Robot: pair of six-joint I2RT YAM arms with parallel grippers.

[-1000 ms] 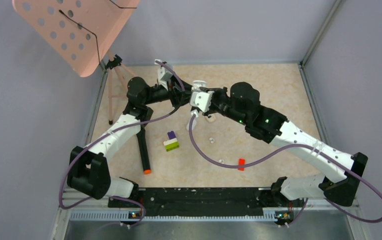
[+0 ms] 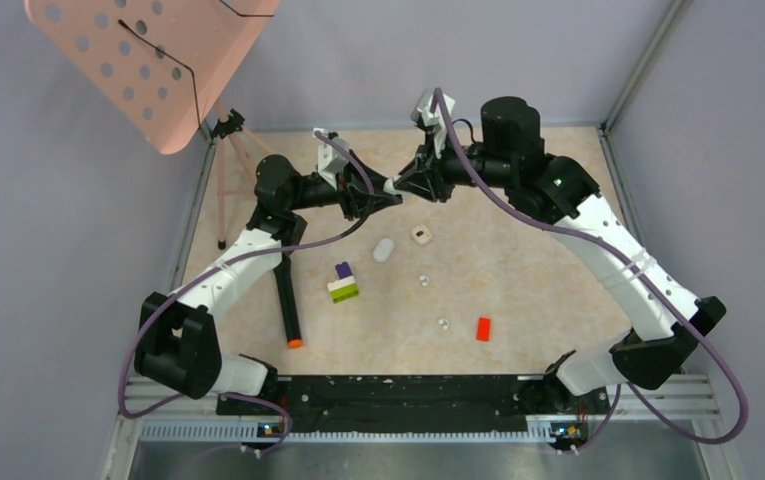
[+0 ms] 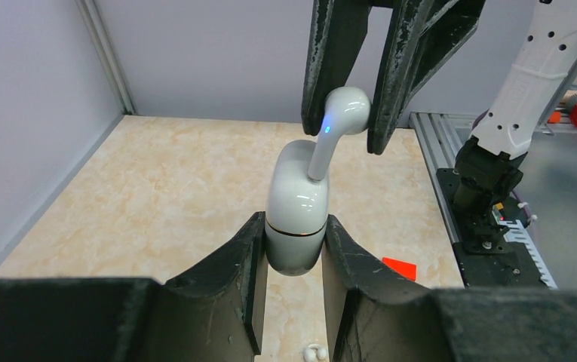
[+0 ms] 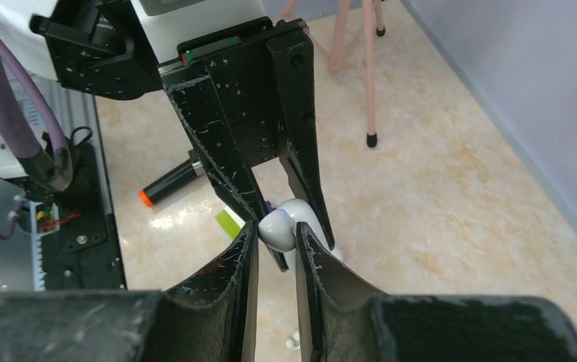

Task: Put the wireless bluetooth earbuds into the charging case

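Between both arms in the top view, a white charging case [image 3: 293, 207] is pinched upright between the fingertips of my left gripper. An earbud [image 3: 344, 105] with a small blue light is in the fingers of my right gripper, its stem down at the case's top; how deep it sits I cannot tell. The right wrist view shows the earbud's head at the right fingertips, in front of the case.
On the table [image 2: 528, 260] lie small white pieces [image 2: 424, 280], a pale oval object [image 2: 383, 250], a beige square [image 2: 421, 235], coloured blocks [image 2: 343, 283], a red block [image 2: 483, 329] and a black tube [image 2: 287, 300]. A pink tripod [image 4: 368, 90] stands at the left.
My right arm has swung up and back, its wrist turning so the gripper now reaches sideways to the case. The left arm has barely moved.
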